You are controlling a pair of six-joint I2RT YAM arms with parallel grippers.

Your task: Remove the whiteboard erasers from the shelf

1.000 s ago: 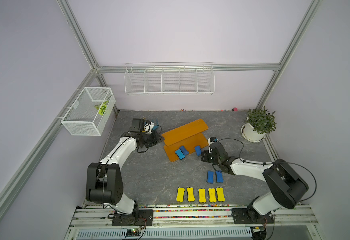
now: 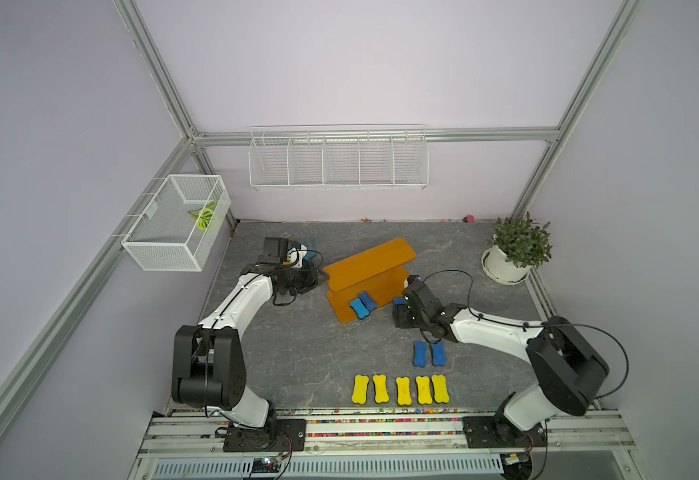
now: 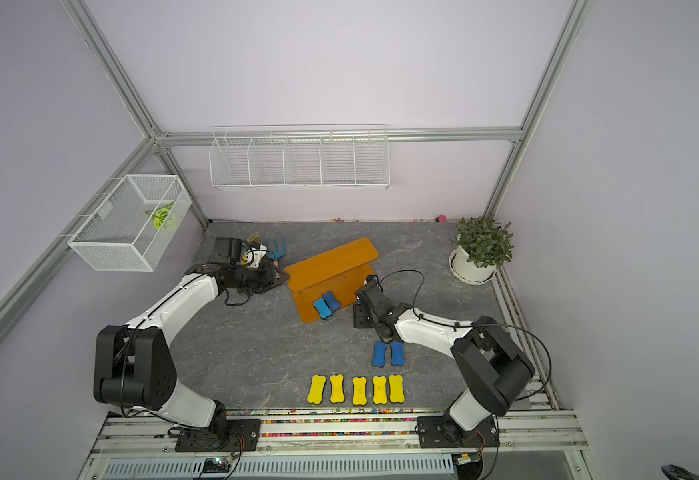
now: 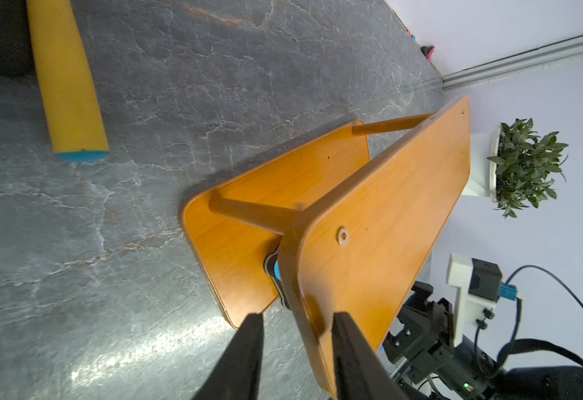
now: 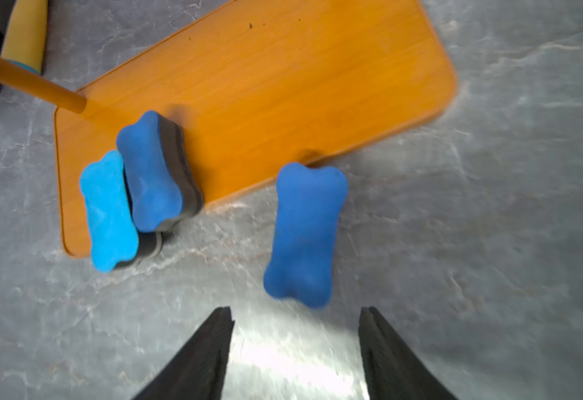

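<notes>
An orange two-level shelf (image 2: 369,257) stands mid-table. On its lower board lie a light blue eraser (image 5: 108,206) and a darker blue eraser (image 5: 151,170); a third blue eraser (image 5: 303,233) lies at the board's front edge. My right gripper hovers just before that eraser, open, with nothing between its fingers. My left gripper is part open at the shelf's left end, by the upper board's rounded edge; whether it touches is unclear.
Two blue erasers (image 2: 420,353) and several yellow erasers (image 2: 403,390) lie at the front. A potted plant (image 2: 504,264) stands at back right. White wire baskets (image 2: 175,248) hang on the frame. A yellow cylinder (image 4: 71,93) lies behind my left gripper.
My right gripper has moved left since a second ago, now just before the third blue eraser. The left arm looks unmoved.
</notes>
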